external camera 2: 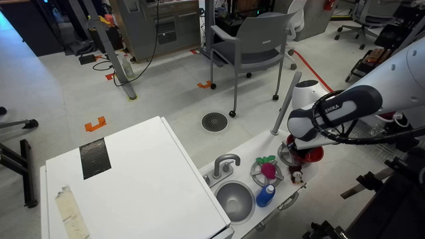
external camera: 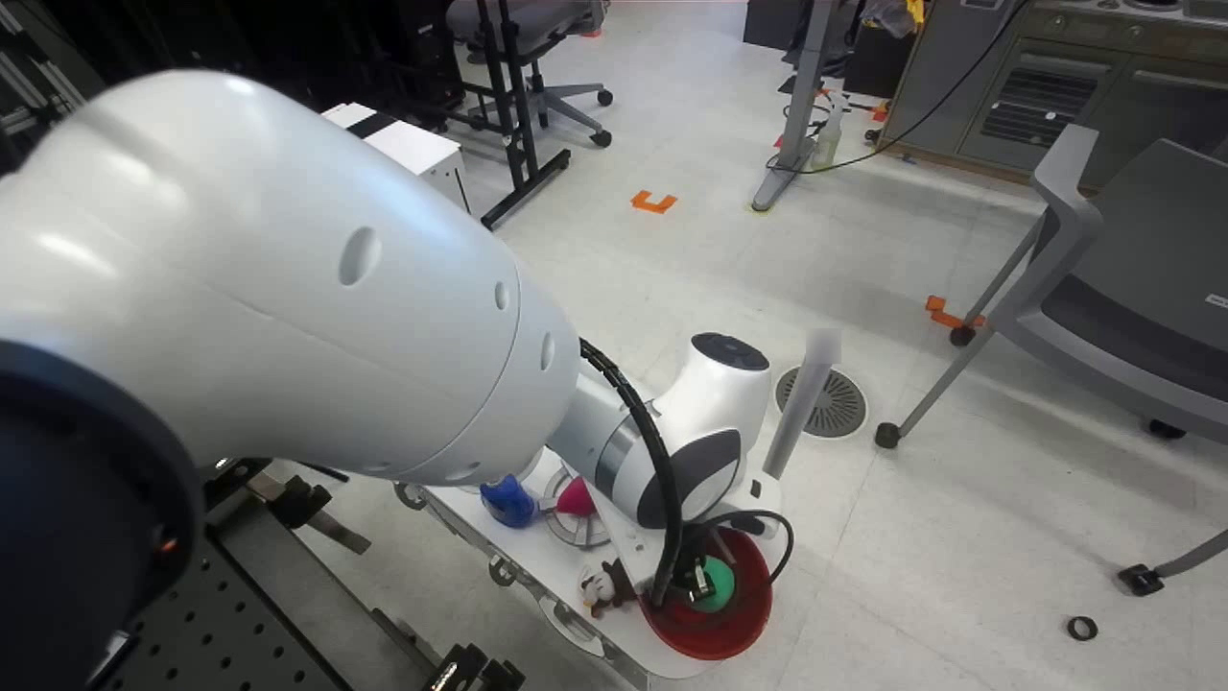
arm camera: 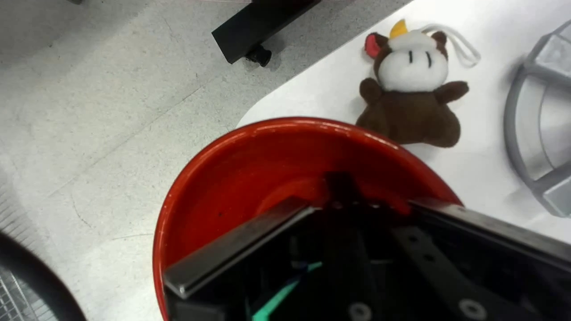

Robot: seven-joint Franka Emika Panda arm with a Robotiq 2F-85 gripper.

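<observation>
A red bowl (external camera: pixel 737 639) stands at the end of the white counter; its rim extends past the counter edge in the wrist view. My gripper reaches down into this bowl, its fingers dark and hard to make out. They look shut, with nothing visible held between them. A green round thing (external camera: pixel 719 583) lies in the bowl beside the gripper. In the wrist view only a green sliver (arm camera: pixel 283 297) of it shows behind the gripper parts. Exterior view 2 has the bowl (external camera 2: pixel 316 155) partly covered by the arm.
Beside the bowl lies a brown-and-white plush cow (arm camera: pixel 415 91). Farther along the counter are a pink beet with green leaves (external camera 2: pixel 268 170) on a burner, a blue bottle (external camera 2: pixel 265 196) and a sink (external camera 2: pixel 235 201). A grey post (external camera 2: pixel 287 103) rises behind the bowl.
</observation>
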